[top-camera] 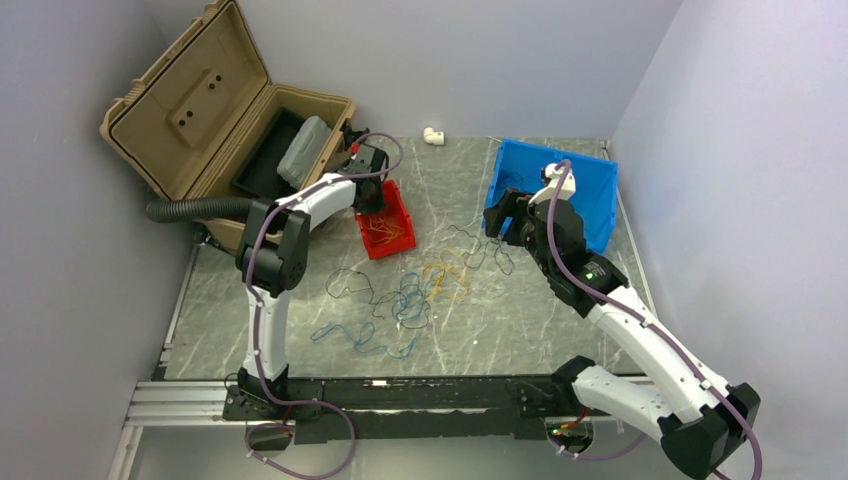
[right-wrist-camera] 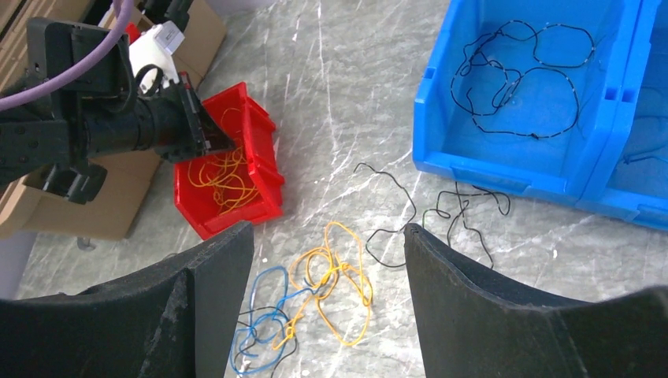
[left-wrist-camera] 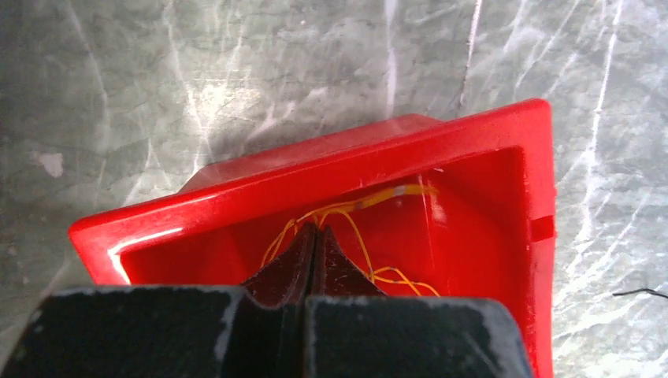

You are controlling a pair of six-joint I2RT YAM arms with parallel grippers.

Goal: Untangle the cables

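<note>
My left gripper is shut, its tips down inside the red bin (top-camera: pixel 408 212) by an orange cable (left-wrist-camera: pixel 350 206). Strands of the cable meet right at the tips; whether any is pinched is unclear. On the table a yellow cable (right-wrist-camera: pixel 346 272) touches a tangle of blue cable (right-wrist-camera: pixel 260 335) and black cable (right-wrist-camera: pixel 285 321). Another blue cable (top-camera: pixel 365 343) trails toward the front. Two dark cables (right-wrist-camera: pixel 384 231) lie apart, near the blue bin (right-wrist-camera: pixel 512 177). High above the table, my right gripper is open and empty.
Black cable (right-wrist-camera: pixel 532 134) and some blue cable (right-wrist-camera: pixel 646 153) lie in the blue bin's compartments. An open tan case (top-camera: pixel 335 105) stands close behind the left arm. A white fitting (top-camera: pixel 433 136) sits at the back edge. The table's front right is clear.
</note>
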